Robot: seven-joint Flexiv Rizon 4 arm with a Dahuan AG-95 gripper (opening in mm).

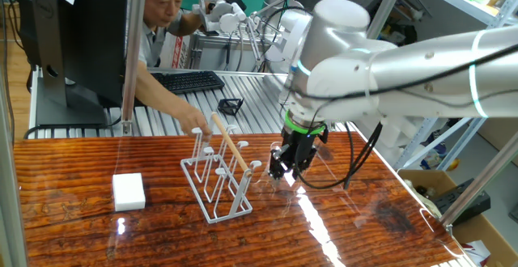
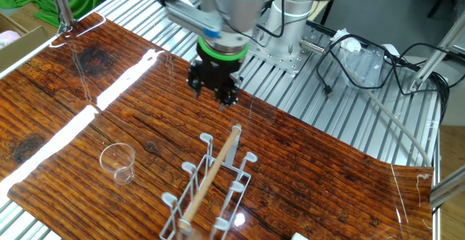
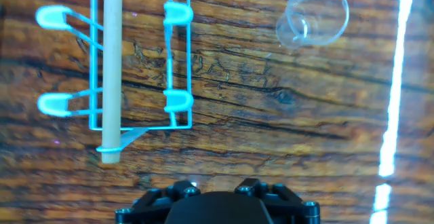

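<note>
A white wire rack (image 1: pixel 217 217) with several upright prongs and a wooden bar along its top stands on the glossy wood-pattern table. In the wrist view the rack (image 3: pixel 190 61) fills the upper left, its bar end nearest me. My gripper (image 2: pixel 211 98) hangs above the table, just off that end, pointing down. Its black fingers (image 3: pixel 178 190) are spread, nothing visible between them. A clear plastic cup (image 3: pixel 319 42) is on the table to the rack's right in the wrist view, apart from the rack; the same cup (image 2: pixel 118 164) shows in exterior view 2.
A man's hand (image 1: pixel 193 120) is at the rack's far end. A white block (image 1: pixel 128 192) sits on the table left of the rack. Behind the table are a keyboard (image 1: pixel 190 82) and a monitor (image 1: pixel 81 48). The table's right side is largely clear.
</note>
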